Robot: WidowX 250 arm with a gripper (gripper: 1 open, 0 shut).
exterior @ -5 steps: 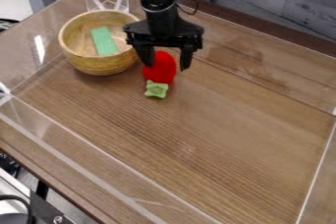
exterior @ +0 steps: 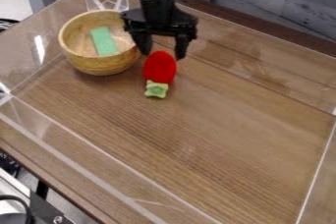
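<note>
My black gripper [exterior: 161, 33] hangs at the upper middle of the camera view, open, its fingers spread either side above a red rounded object [exterior: 160, 67]. A small pale green piece [exterior: 156, 89] lies just in front of the red object. To the left, a round wooden bowl holds a mint green block [exterior: 102, 41].
The wooden table [exterior: 223, 140] is bare across the front and right. A grey wall [exterior: 262, 7] stands at the back. Cables and dark clutter lie beyond the table's left edge.
My gripper has risen and drawn back from the red object, which now shows more fully below it.
</note>
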